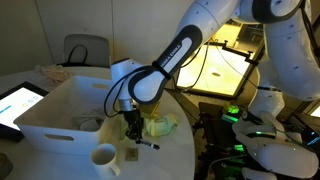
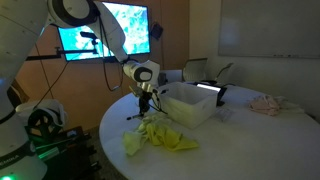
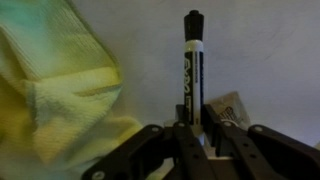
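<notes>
A black-and-white marker (image 3: 193,80) points away from my gripper in the wrist view, its lower end between the fingers. The gripper is shut on it. In exterior view 1 the gripper (image 1: 134,136) hangs low over the white table, and the dark marker (image 1: 149,145) sticks out to its right, seemingly just above the surface. Exterior view 2 shows the gripper (image 2: 144,106) behind the cloth, too small for detail.
A yellow-green cloth (image 3: 75,90) lies beside the gripper. A small brown patch (image 1: 131,154) is on the table below. Nearby stand a white mug (image 1: 105,159) and a large open white box (image 1: 62,136). Free table lies to the right in exterior view 2.
</notes>
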